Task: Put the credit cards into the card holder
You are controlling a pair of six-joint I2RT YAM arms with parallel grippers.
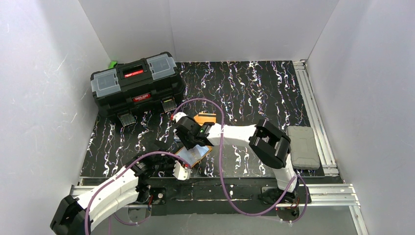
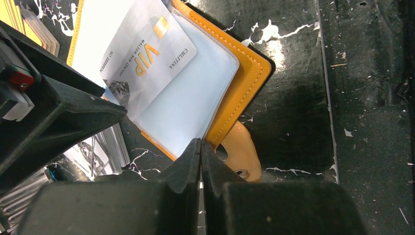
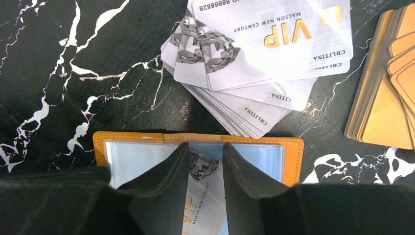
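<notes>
The card holder (image 2: 247, 81) lies open on the table, orange with stitched edges and pale clear sleeves. One silver VIP card (image 2: 161, 56) rests at an angle on its sleeves; whether any of it is inside a pocket I cannot tell. My right gripper is part open, its fingertips either side of that card's end, near the holder's edge. At the sleeve's near corner my left gripper is shut; whether the thin sleeve is pinched there cannot be made out. Beyond the holder, more silver cards (image 3: 274, 44) lie in a fanned pile.
A stack of gold cards (image 3: 386, 107) sits beside the silver pile. The holder's snap strap (image 2: 247, 154) sticks out near my left fingertips. A black toolbox (image 1: 137, 85) stands at the back left and a grey case (image 1: 303, 147) at the right. The table's back middle is clear.
</notes>
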